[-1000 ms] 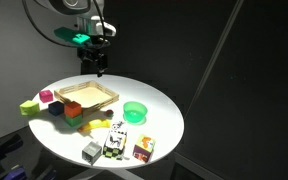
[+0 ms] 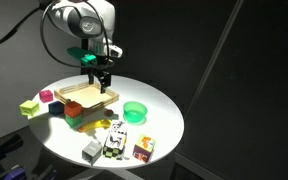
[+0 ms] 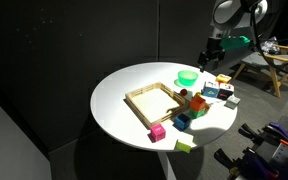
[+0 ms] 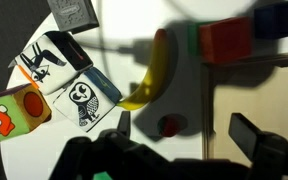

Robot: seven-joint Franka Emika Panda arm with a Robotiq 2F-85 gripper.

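My gripper is open above the table, its black fingers spread with nothing held between them. In exterior view 1 the gripper hangs over the tray's right side. Below the gap lies a small dark red round thing, apart from the fingers. A yellow banana curves beside it on the white table. The shallow wooden tray is to the right in the wrist view, near a red block. In exterior view 1 that red block rests on a green one.
A green bowl stands on the right of the table. Picture blocks, a colourful block and a grey block line the front. Dark blue, pink and yellow-green blocks sit near the tray. The tray is empty.
The open gripper has come down toward the table, shifting slightly right in exterior view 1 over the last second. The objects on the table have stayed put.
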